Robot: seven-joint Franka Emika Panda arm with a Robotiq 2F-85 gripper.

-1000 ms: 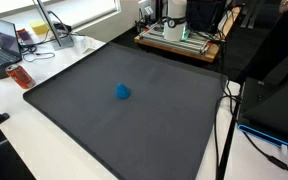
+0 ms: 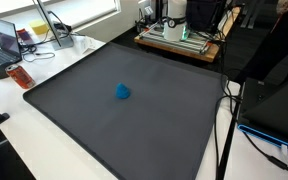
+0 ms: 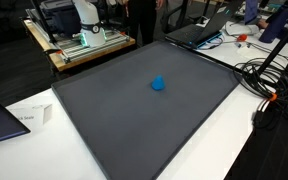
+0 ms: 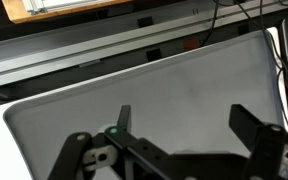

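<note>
A small blue object [image 2: 122,91] rests on the dark grey mat [image 2: 94,115], a bit beyond its middle in exterior view 1. In exterior view 2 the same blue object [image 3: 158,82] looks roughly cone-shaped and has clear mat all round. Only the wrist view shows my gripper. Its two dark fingers stand wide apart, with only the mat's surface seen between their tips. The blue object cannot be made out in the wrist view; the gripper's body covers the lower part of that picture.
An orange-red can [image 2: 21,76] stands on the white table beside the mat's left edge. A laptop [image 2: 9,42] lies farther back. Black cables [image 3: 269,80] are bundled near the mat in exterior view 2. Most of the mat is bare.
</note>
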